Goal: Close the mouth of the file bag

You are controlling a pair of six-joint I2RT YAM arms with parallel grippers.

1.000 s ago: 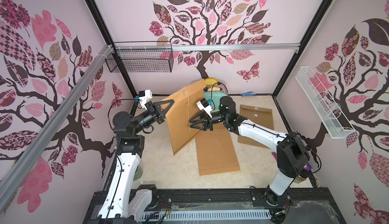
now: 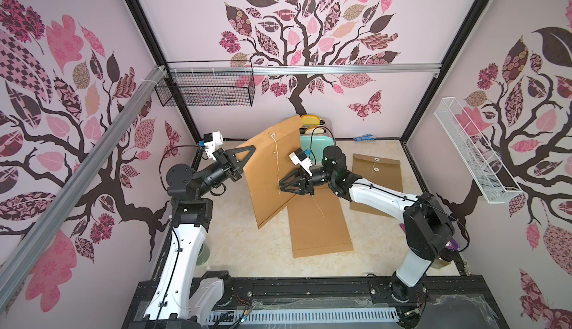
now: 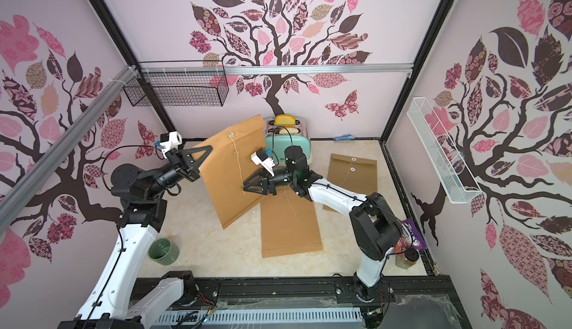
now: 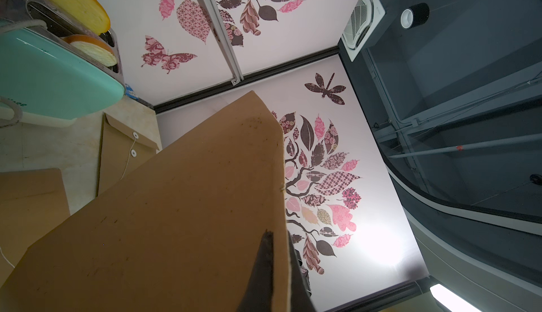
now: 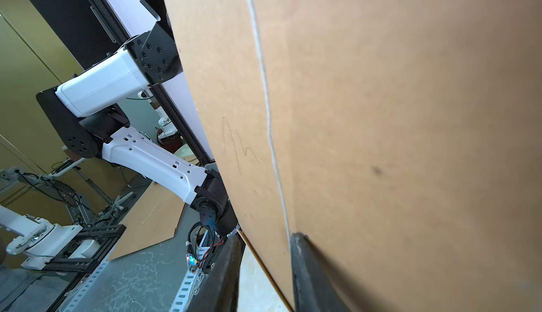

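Note:
A kraft file bag [image 2: 265,177] hangs upright and tilted above the table, my left gripper [image 2: 243,156] shut on its left edge; in the left wrist view that edge runs between the fingers. A white string [image 5: 265,103] runs down the bag's face from a button [image 2: 273,135] near the top. My right gripper [image 2: 286,185] is part open at the bag's face, low on the string; in the right wrist view one fingertip touches or nearly touches the string. Whether the string lies between the fingers is unclear.
Another bag [image 2: 321,227] lies flat beneath, and a buttoned bag [image 2: 381,180] lies at the right. A mint toaster [image 3: 286,150] stands behind, a green cup [image 3: 164,251] at the front left. The table's left part is fairly clear.
My right gripper has shifted slightly down along the string. The held bag's lower corner has swayed a little. The left gripper is nearly still.

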